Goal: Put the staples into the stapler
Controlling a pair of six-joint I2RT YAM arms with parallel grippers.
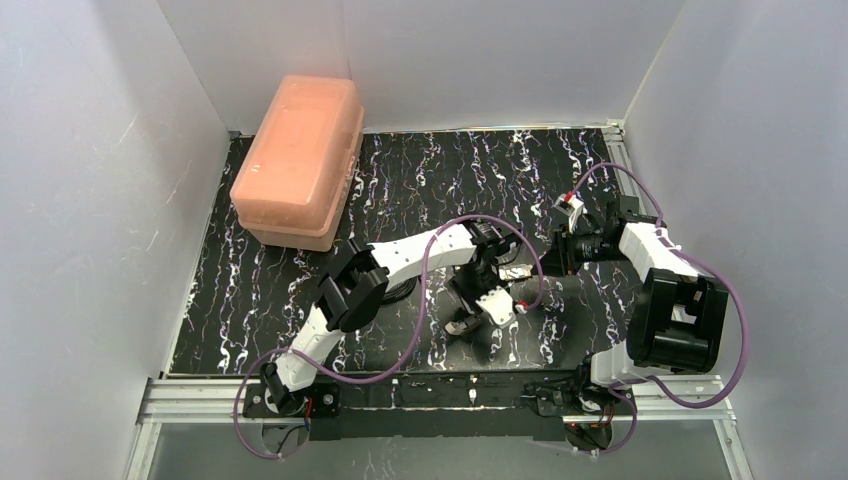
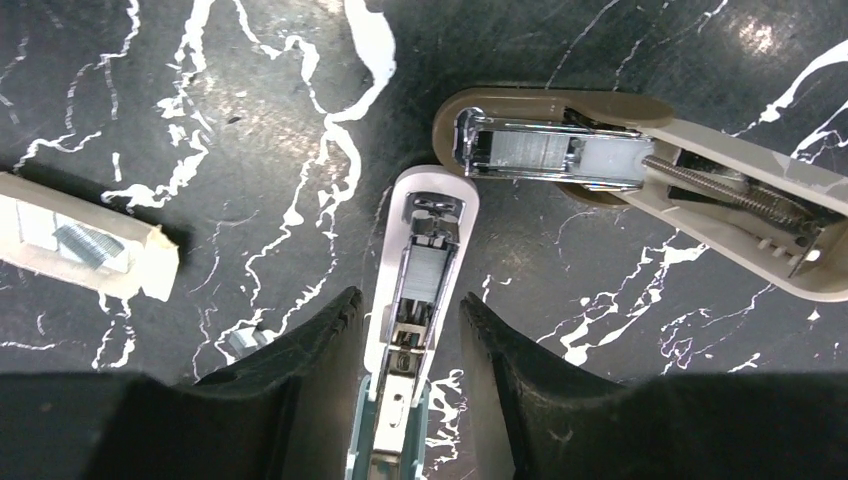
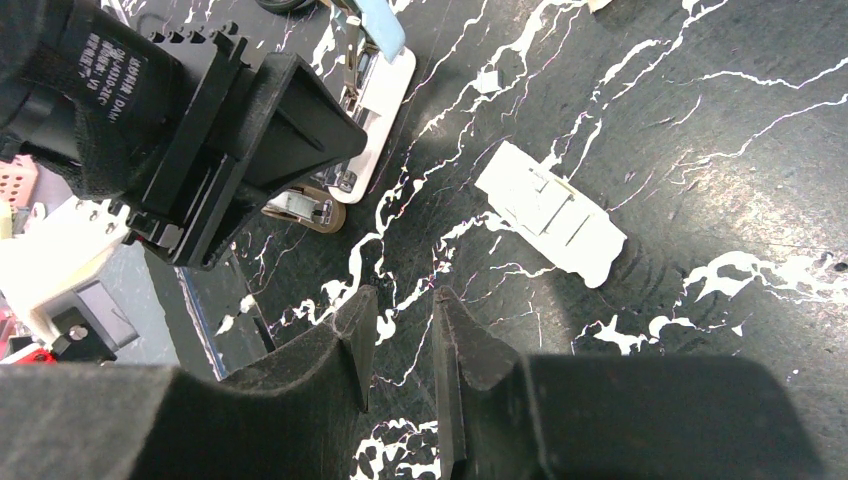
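Observation:
In the left wrist view, a stapler with a pale base and teal rear part (image 2: 415, 275) lies with its staple channel exposed, a grey strip of staples inside. My left gripper is over it, open, its fingers on either side of the channel. Across its tip lies a beige-and-brown stapler (image 2: 560, 145), opened up, with staples in its channel. At left is a beige box (image 2: 80, 235) with staples. My right gripper stands open by a narrow gap, nothing between its fingers, short of the beige box.
A small grey piece (image 2: 248, 340) rests on the marbled table beside the teal stapler. The left gripper's body looms at upper left in the right wrist view. A large orange box (image 1: 300, 160) stands at the back left; the table's back middle is clear.

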